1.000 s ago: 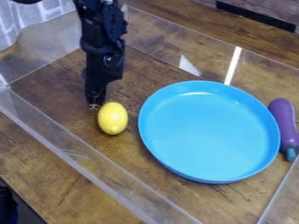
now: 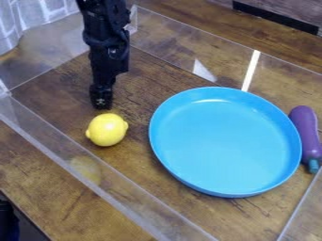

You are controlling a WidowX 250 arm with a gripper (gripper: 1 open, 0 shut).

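My black gripper (image 2: 104,92) hangs down from the top left, its tips low over the wooden floor just above a yellow lemon-like object (image 2: 107,129). The gripper is open, and I see nothing held in it. The lemon lies apart from it, left of a large blue plate (image 2: 224,141).
A purple eggplant (image 2: 304,136) lies at the right, beside the plate. Clear plastic walls (image 2: 75,179) border the work area. Bare wood shows at the upper middle and around the gripper.
The lemon has moved left and turned, now looking longer. The gripper has shifted slightly left and down.
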